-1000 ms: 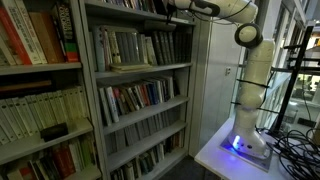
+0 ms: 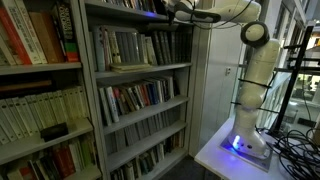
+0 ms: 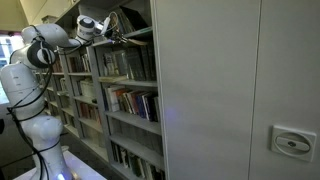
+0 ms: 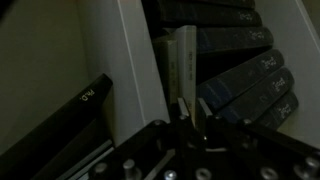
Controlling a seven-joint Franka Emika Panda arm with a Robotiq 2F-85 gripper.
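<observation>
My gripper reaches into a shelf of books in the wrist view, its dark fingertips close together at a thin, pale-spined book (image 4: 187,62). The fingers look shut on that book, though the dim light hides the exact contact. In exterior view 2 the gripper (image 3: 113,34) is up at the top shelves of the bookcase. Only the arm (image 2: 205,15) is clear at the top edge of exterior view 1.
Thick dark volumes (image 4: 232,40) stand close on one side of the pale book. A pale upright panel (image 4: 143,60) lies on the other, with a black book (image 4: 65,120) beyond it. The white table (image 2: 225,160) looks mostly clear.
In exterior view 1 the arm at the top edge sits slightly lower than before. The books on the lower shelves look the same.
</observation>
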